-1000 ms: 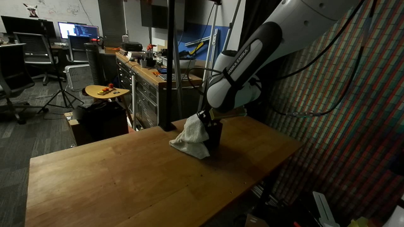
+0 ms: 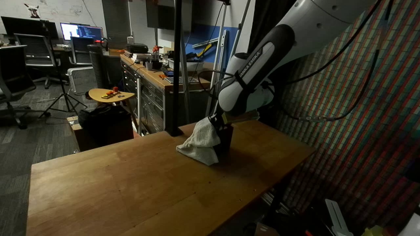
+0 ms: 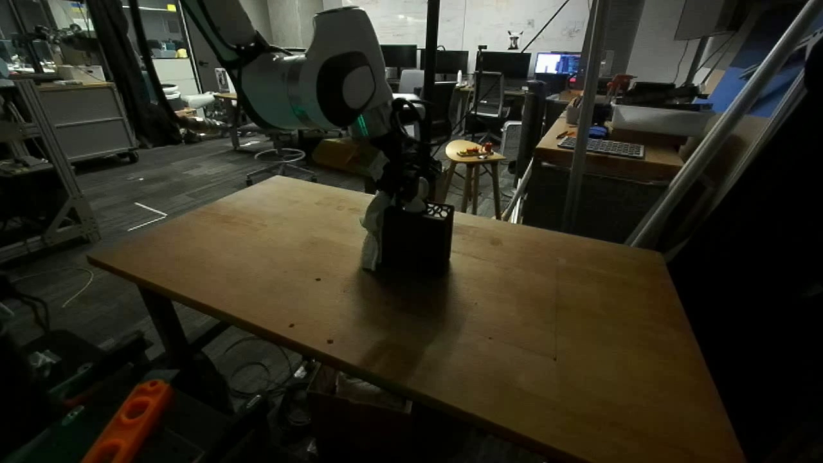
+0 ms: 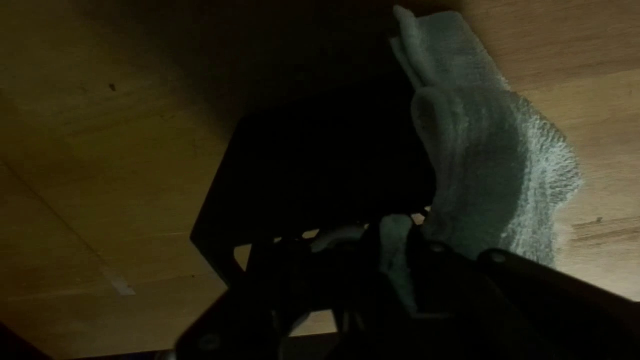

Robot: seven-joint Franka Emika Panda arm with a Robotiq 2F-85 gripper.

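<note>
A pale towel (image 2: 200,139) drapes over one side of a black box (image 2: 225,138), its lower corner spread on the wooden table. In the wrist view, the towel (image 4: 480,156) hangs down the right side of the box (image 4: 324,162), and a fold of it rises between my dark fingers. My gripper is shut on that fold, low over the box's top. From the other side, the box (image 3: 416,240) shows an upright wall and a perforated top edge, with only a strip of towel (image 3: 372,235) beside it. Deep shadow hides the box's inside and most of the fingers.
The wooden table (image 2: 118,185) is otherwise bare around the box, with wide free room on both sides. A black post (image 2: 176,78) stands by the table's edge near the towel. Beyond that edge are a cabinet (image 2: 143,92) and a small stool (image 2: 106,95).
In exterior view 1, the arm and gripper have shifted slightly right. The towel's upper part and the box's top have moved a little the same way; the towel's lower corner looks unmoved.
</note>
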